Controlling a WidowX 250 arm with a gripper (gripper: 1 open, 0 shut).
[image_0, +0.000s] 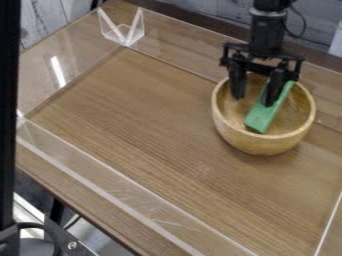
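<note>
A wooden bowl sits on the table at the right, with a green elongated object lying inside it. The black gripper reaches down from the top into the bowl, one fingertip over the upper part of the green object, the other to the left of it. Whether it grips the object cannot be told.
A small clear angular object stands at the upper left. The wooden table is otherwise open at the left and front. Dark cables or hardware lie at the bottom left corner, beyond the table edge.
</note>
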